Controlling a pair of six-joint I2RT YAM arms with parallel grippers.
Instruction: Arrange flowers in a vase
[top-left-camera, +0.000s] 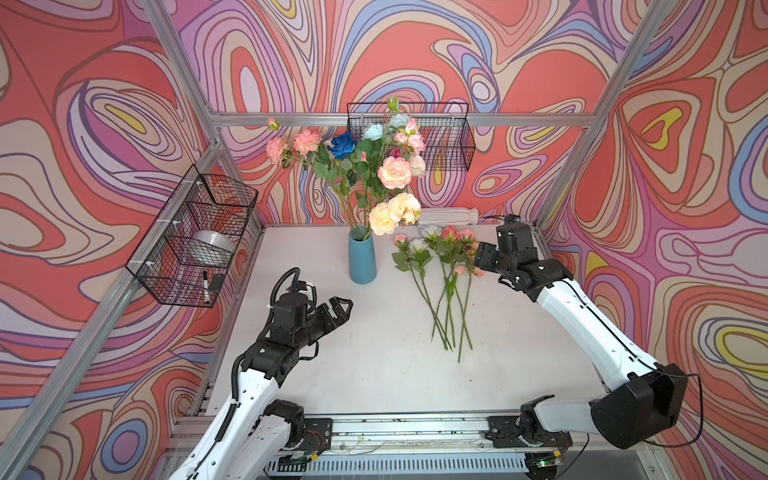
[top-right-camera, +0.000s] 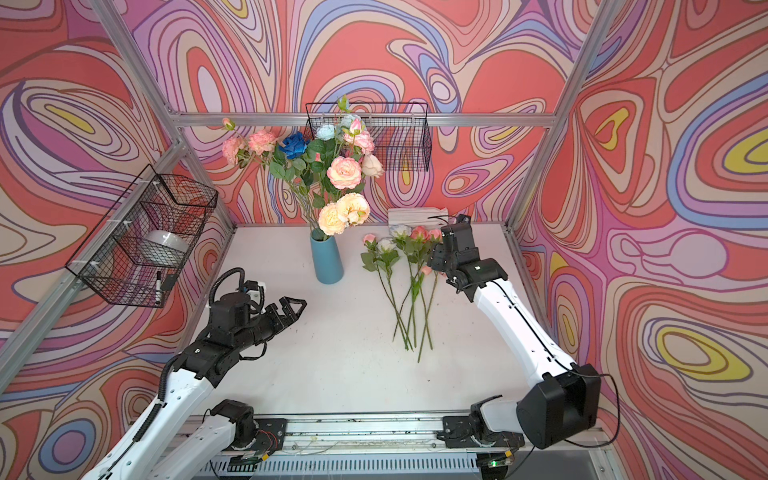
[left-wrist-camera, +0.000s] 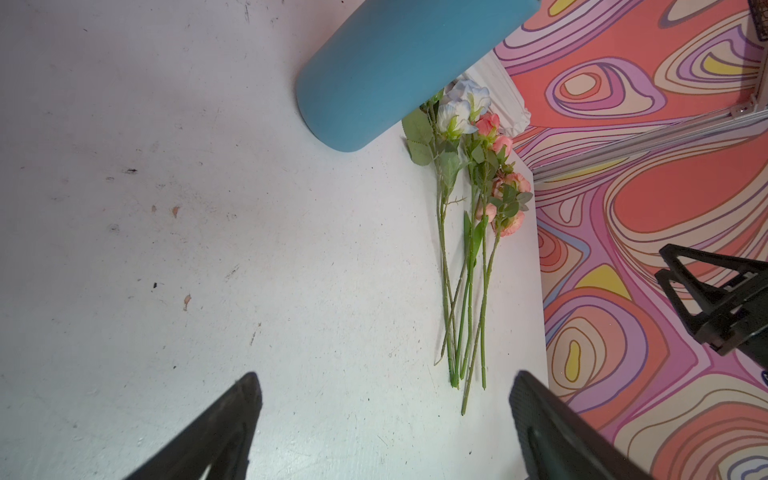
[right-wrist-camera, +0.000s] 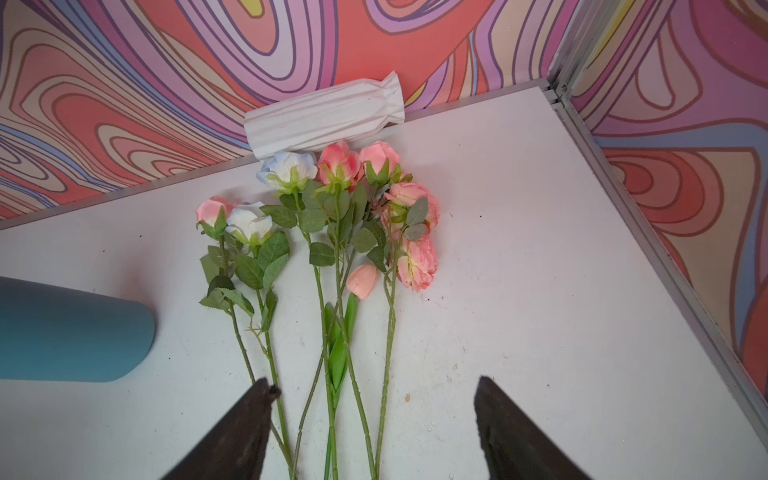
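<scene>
A blue vase (top-left-camera: 362, 260) stands upright towards the back, left of centre, filled with a tall bouquet (top-left-camera: 376, 164) of pink, cream, white and blue blooms. To its right several loose flowers (right-wrist-camera: 328, 232) lie on the table, pink, white and peach heads towards the back wall, green stems to the front. My right gripper (top-left-camera: 485, 257) is open beside those heads at their right; nothing is between its fingers. In front of the vase, a little to the left, my left gripper (top-left-camera: 341, 310) hangs open and empty.
A white pleated wrapper (right-wrist-camera: 324, 116) lies along the back edge behind the flower heads. Wire baskets hang on the left frame (top-left-camera: 200, 240) and back wall (top-left-camera: 448, 144). The table's front and right areas (right-wrist-camera: 560, 280) are clear.
</scene>
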